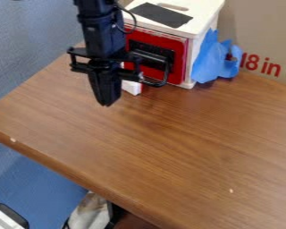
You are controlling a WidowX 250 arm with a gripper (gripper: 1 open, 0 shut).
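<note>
My black gripper (106, 97) points down over the back left of the wooden table, in front of a white-topped toy appliance (174, 18) with a red front (173, 73). A small white object (132, 87) sits just behind the gripper, partly hidden by it. Whether the fingers are open or shut does not show clearly.
A crumpled blue object (211, 63) lies against the appliance's right side. A cardboard panel (264, 40) stands at the back right. The front and right of the tabletop are clear. Below the left table edge are a blue surface and some items.
</note>
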